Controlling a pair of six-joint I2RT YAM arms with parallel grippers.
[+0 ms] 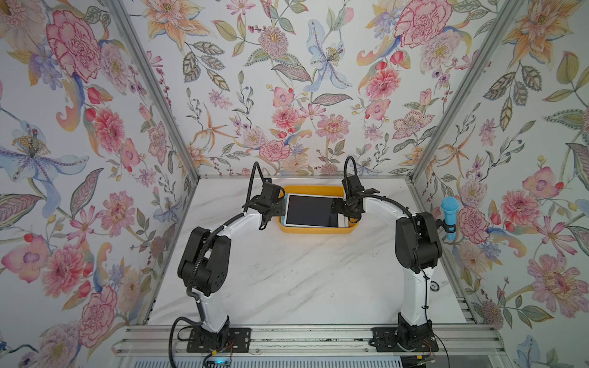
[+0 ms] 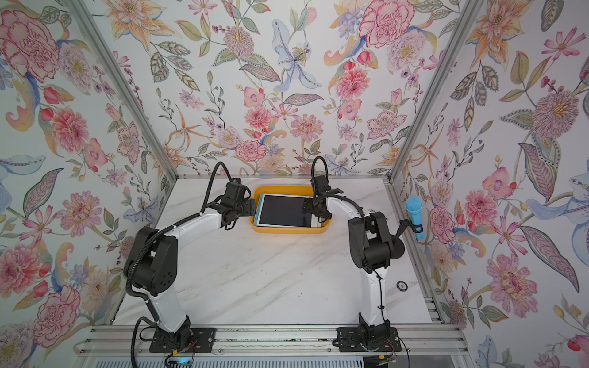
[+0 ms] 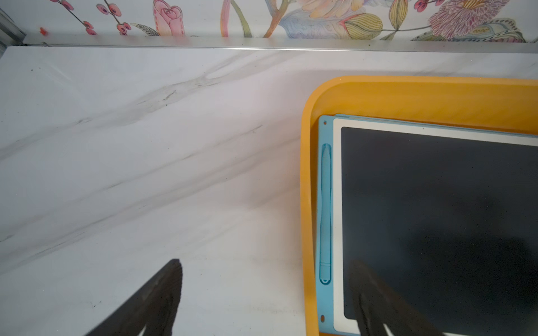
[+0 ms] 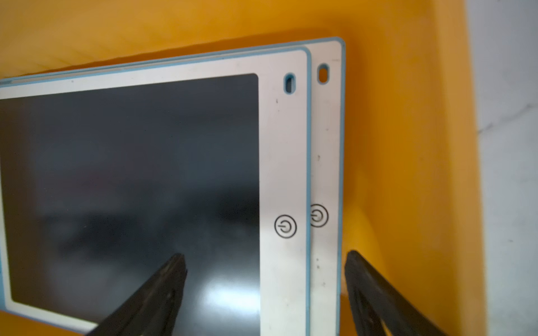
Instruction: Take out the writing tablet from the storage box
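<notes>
The storage box [image 1: 316,230] is a shallow yellow-orange tray at the back middle of the table. In it lies a writing tablet [image 3: 437,201] with a dark screen, white frame and blue edge. The right wrist view shows a second tablet [image 4: 326,140] beneath it, its right edge sticking out a little. My left gripper is open over the box's left wall, one finger outside and the other over the tablet's left edge. My right gripper is open too, its fingers on either side of the tablets' right edges. Contact cannot be made out.
A light blue cup [image 1: 450,211] is at the right side by the wall. A black ring [image 1: 434,285] lies on the table at the right. The marbled table [image 1: 306,276] in front of the box is bare. The floral back wall stands close behind the box.
</notes>
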